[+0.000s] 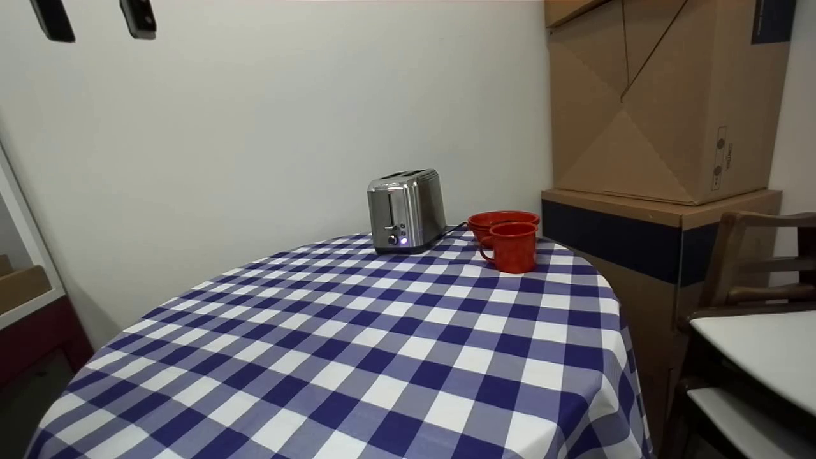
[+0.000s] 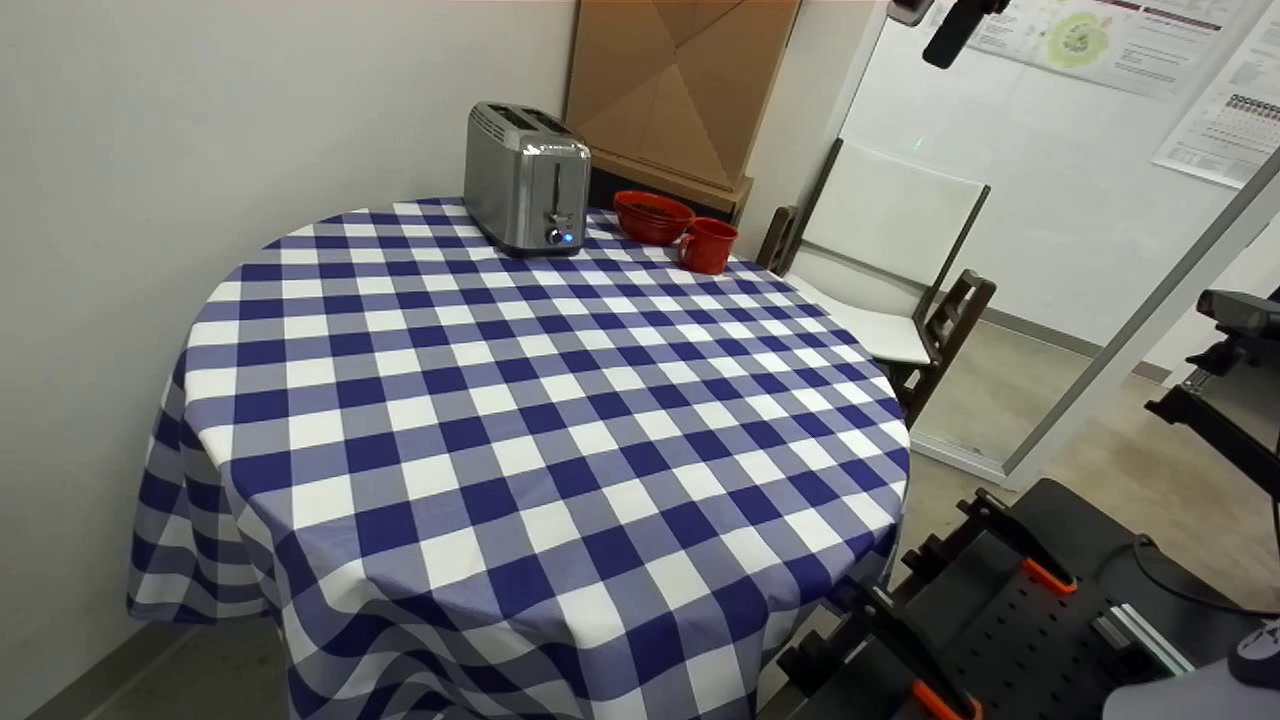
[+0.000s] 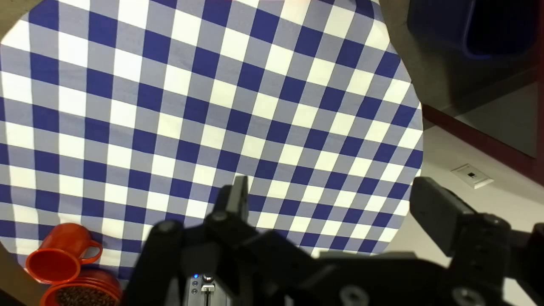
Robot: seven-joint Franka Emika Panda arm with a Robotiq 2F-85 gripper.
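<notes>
High above the left part of the table in exterior view 1, my gripper (image 1: 98, 36) hangs with its two fingertips well apart. The wrist view shows the gripper open too, only tablecloth visible far below between its fingers. A steel toaster (image 1: 405, 211) with a small lit light stands upright at the back of the table. To its right is a red mug (image 1: 513, 247), upright, its handle toward the toaster. A red bowl (image 2: 654, 216) sits just behind the mug; from above, small dark brown pieces show inside it (image 3: 86, 296).
A blue-and-white checked cloth (image 2: 528, 396) covers the round table, whose middle and front are bare. Cardboard boxes (image 1: 635, 107) are stacked beyond the back right edge. A white chair (image 2: 882, 240) stands past the table. A wall runs close behind the toaster.
</notes>
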